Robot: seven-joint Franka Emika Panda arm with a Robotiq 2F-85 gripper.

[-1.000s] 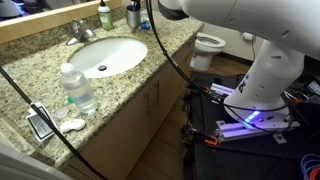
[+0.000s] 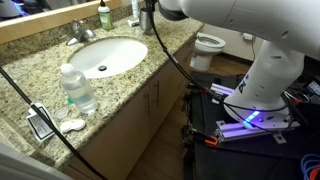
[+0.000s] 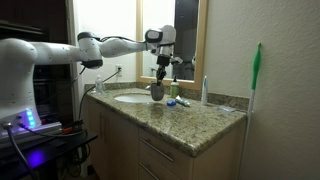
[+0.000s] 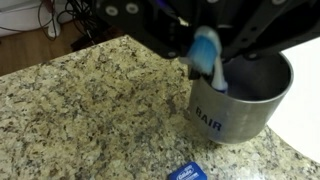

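Note:
A grey metal cup [image 4: 245, 105] lettered BAIR is held by my gripper above the speckled counter in the wrist view; it also appears as a small grey cup [image 3: 157, 93] in exterior view 2. My gripper is shut on the cup's rim, beside a slim blue-and-white item [image 4: 205, 48] that looks like a toothbrush. Its white part reaches down into the cup's mouth; the lower end is hidden. From the side, the dark gripper [image 3: 161, 73] is just above the cup. In exterior view 1 the cup [image 2: 146, 21] is at the top edge, and the gripper's fingers cannot be made out.
A small blue item [image 4: 187, 172] lies on the counter near the cup. Bottles, among them a green one [image 3: 179, 88], stand close behind. The sink [image 2: 108, 57] is beside the cup. A clear bottle [image 2: 78, 88] stands at the counter's other end, and the front counter is free.
The arm has shifted slightly at the top of exterior view 1, near the cup. The sink, bottles and counter items look unchanged.

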